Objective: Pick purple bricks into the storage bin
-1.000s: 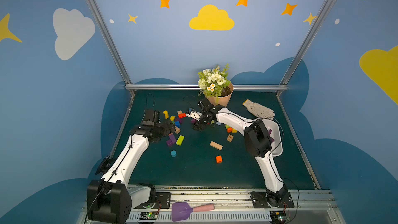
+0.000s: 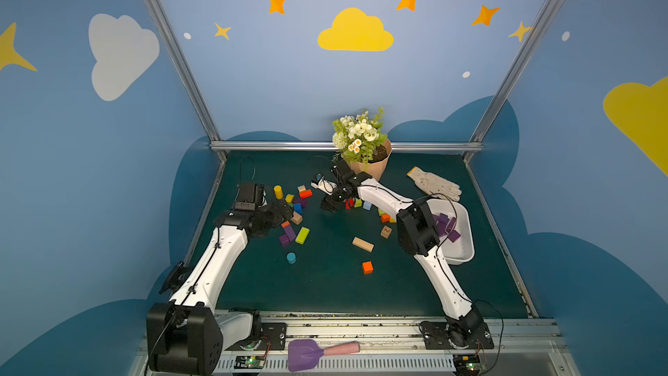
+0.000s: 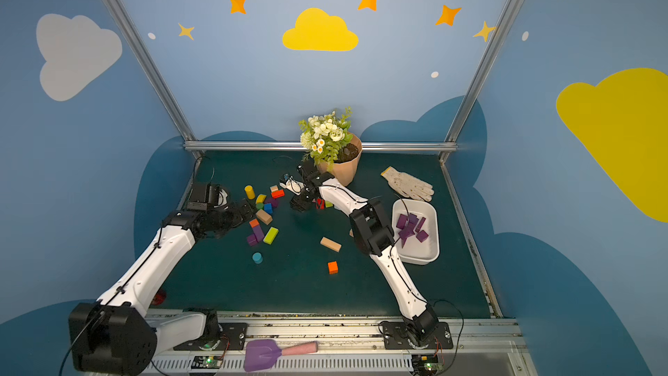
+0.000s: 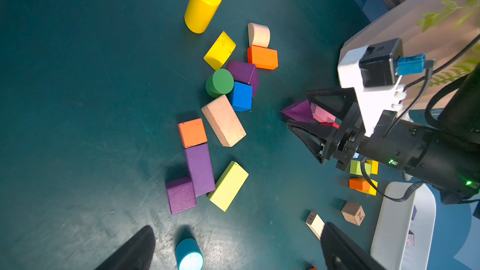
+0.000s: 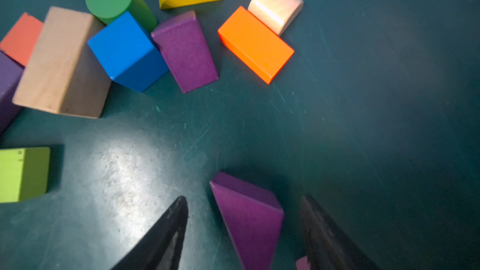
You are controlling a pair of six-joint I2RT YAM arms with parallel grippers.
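Note:
A purple wedge (image 5: pixel 247 220) lies on the table between the open fingers of my right gripper, seen in the right wrist view. My left gripper stands open above the left-hand cluster, where a purple block (image 4: pixel 199 169), a purple cube (image 4: pixel 181 196) and a second purple piece (image 5: pixel 185 52) lie among other colours. The white storage bin (image 3: pixel 432 236) at the right holds several purple bricks (image 3: pixel 410 229).
A flower pot (image 3: pixel 342 170) stands at the back, a glove (image 3: pixel 407 184) at back right. An orange cube (image 3: pixel 332 267) and beige plank (image 3: pixel 330 243) lie at front centre; the front table area is mostly clear.
My right arm has shifted slightly left, its gripper lowering over the purple wedge, uncovering more of the bin in the top left view. The left arm has moved very slightly left.

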